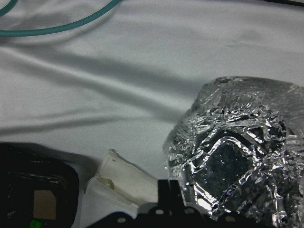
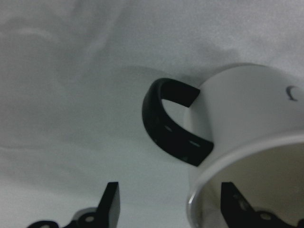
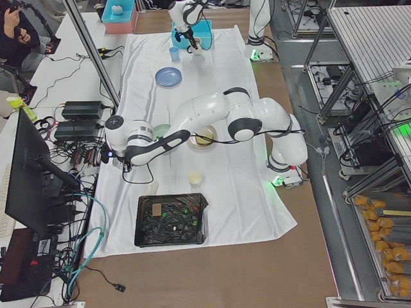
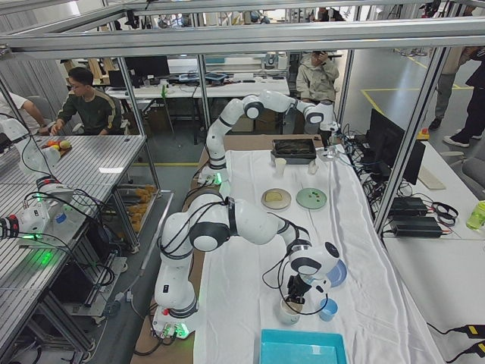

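A white mug (image 2: 247,104) with a black handle (image 2: 156,118) is under my right gripper; its fingers stand open, one over the mug's inside, one outside the wall near the handle. In the left wrist view my left gripper hovers by a crinkled transparent plastic item (image 1: 232,152); whether it holds it cannot be told. A pale wrapper-like piece (image 1: 123,185) lies beside the black lined bin (image 3: 170,239).
A blue cup (image 4: 327,309) and blue tray (image 4: 301,349) are near the mug. A blue plate (image 3: 168,77), green plate (image 4: 311,198), beige plate (image 4: 276,199) and cream cup (image 3: 195,178) stand on the white cloth.
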